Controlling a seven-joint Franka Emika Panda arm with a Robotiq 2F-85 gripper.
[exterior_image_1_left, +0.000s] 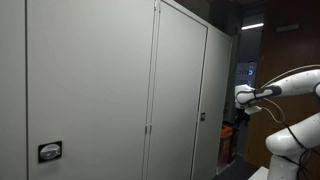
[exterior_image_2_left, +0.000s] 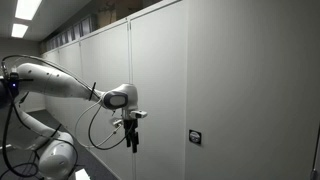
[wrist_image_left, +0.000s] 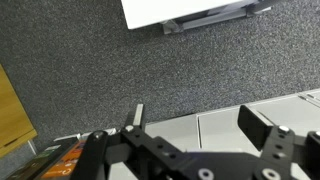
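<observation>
My gripper is open at the bottom of the wrist view, with nothing between its fingers and grey carpet beyond them. In exterior view 2 the gripper (exterior_image_2_left: 132, 138) points downward in front of the tall pale cabinet doors (exterior_image_2_left: 158, 90). Exterior view 1 has the arm (exterior_image_1_left: 285, 88) reaching in from the right edge, its gripper small and dark there. A dark recessed handle (exterior_image_1_left: 50, 151) sits on the nearest door; the same kind of handle (exterior_image_2_left: 195, 136) shows to the right of the gripper in exterior view 2. All visible doors look closed.
A white tabletop (wrist_image_left: 165, 8) edges into the top of the wrist view. Orange items (wrist_image_left: 68, 160) lie low at the left, near a wooden panel (wrist_image_left: 12, 112). The carpet (wrist_image_left: 90, 75) between is clear. Boxes (exterior_image_2_left: 105, 14) rest above the cabinets.
</observation>
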